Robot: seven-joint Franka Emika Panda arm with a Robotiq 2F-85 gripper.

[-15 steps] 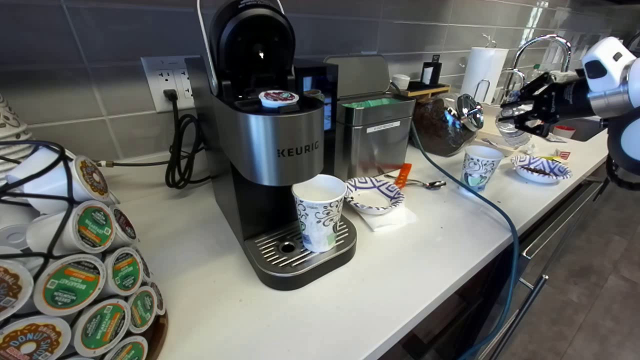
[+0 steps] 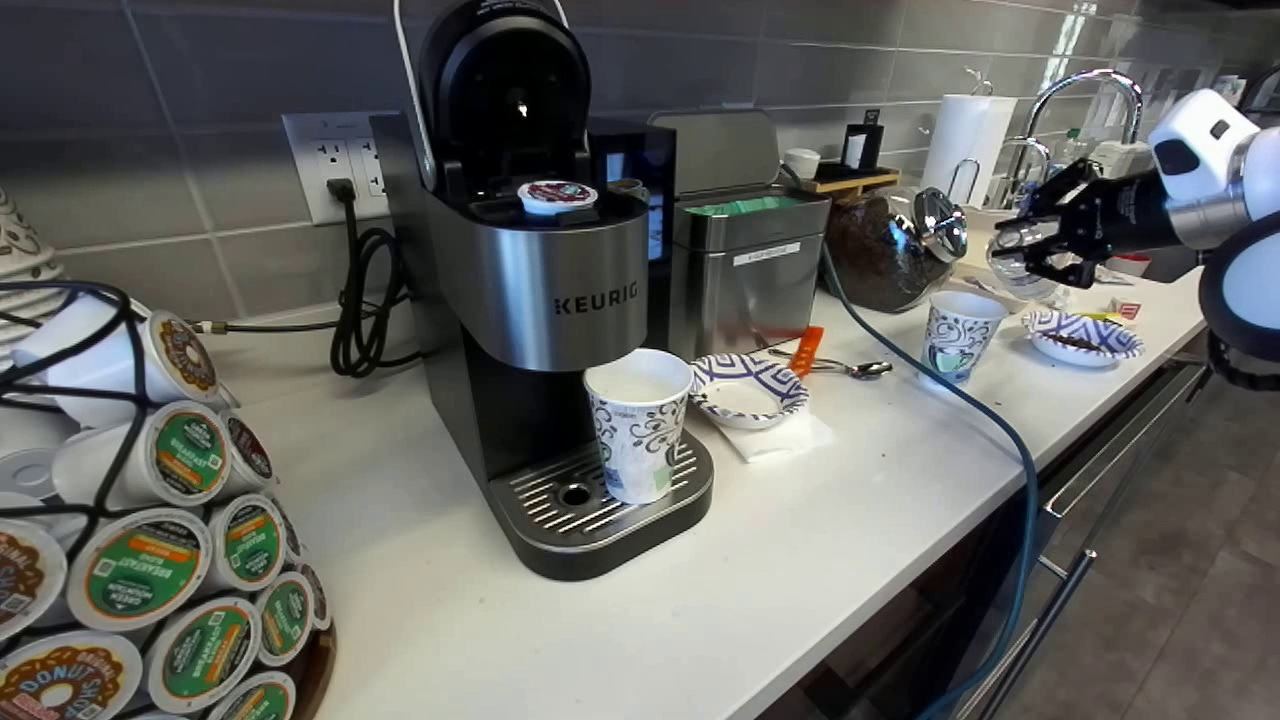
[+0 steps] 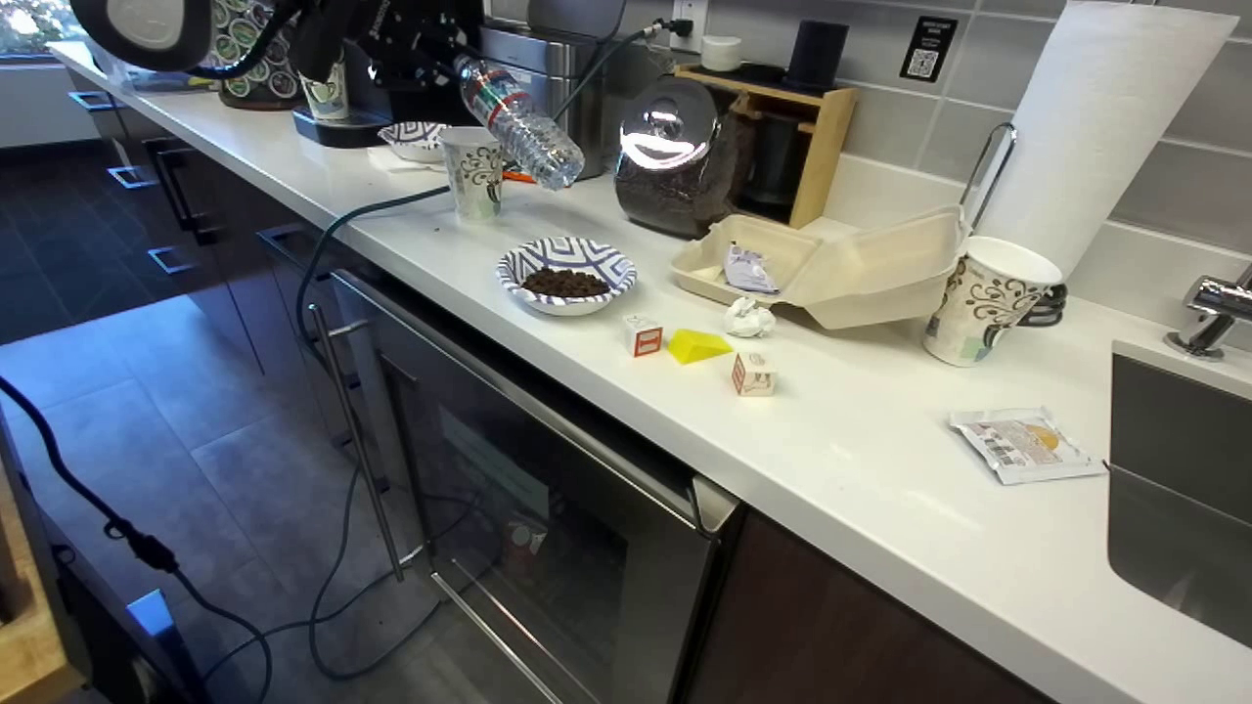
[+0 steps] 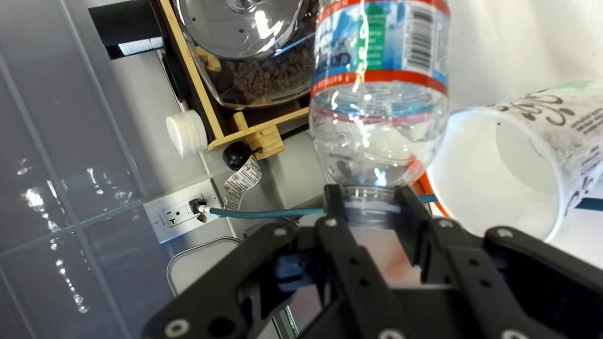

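A clear plastic water bottle (image 4: 381,113) with a red-and-blue label hangs from my gripper, whose fingers are shut on its neck. In exterior view 2 the bottle (image 3: 516,123) slants down to the right, its base clear of the counter. A patterned paper cup (image 3: 474,176) stands on the counter close by; in the wrist view the cup (image 4: 576,152) opens to the right of the bottle, and it looks empty. Exterior view 1 has my gripper (image 2: 1014,234) at the right, above the counter and behind that cup (image 2: 960,334).
A coffee-bean jar (image 3: 669,153) and a bowl of beans (image 3: 565,277) flank the bottle. A teal power cord (image 2: 936,372) crosses the counter. Further left, the coffee maker (image 2: 540,288) has its lid up, with another cup (image 2: 639,426) on its tray.
The arm and gripper have shifted slightly left in exterior view 1, with the bottle moving along. Cups, bowls and coffee maker stand as before.
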